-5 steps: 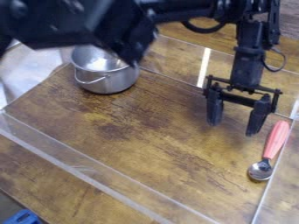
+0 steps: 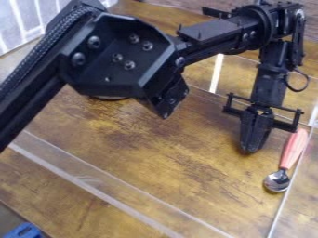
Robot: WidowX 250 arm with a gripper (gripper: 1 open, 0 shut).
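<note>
My gripper is low over the wooden table at the right, its fingertips drawn together and shut, with nothing visible between them. Just to its right lies a spoon with a pink-red handle and a steel bowl end, apart from the fingers. The black arm crosses the upper left of the view and hides most of what is behind it.
The wooden table is bare across the middle and lower left, with pale tape lines along it. A small blue object sits at the bottom left corner. A pot behind the arm is mostly hidden.
My gripper has gone from open fingers to shut and moved slightly down. The upper arm has swung down across the view, covering the pot. The spoon has not moved.
</note>
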